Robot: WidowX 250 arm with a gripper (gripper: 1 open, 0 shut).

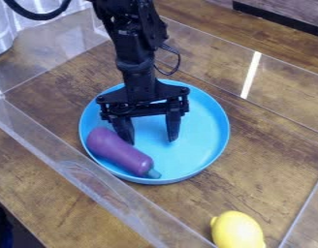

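A purple toy eggplant (117, 152) lies on the left front part of a round blue plate (200, 155), its green stem toward the front. My black gripper (147, 131) is over the plate, just behind and right of the eggplant, fingers apart, with nothing seen between them.
A yellow lemon-like object (236, 230) lies at the front right, off the plate. Clear plastic walls edge the wooden work surface (259, 136), one crossing the lower left. Bare wood lies to the right and back.
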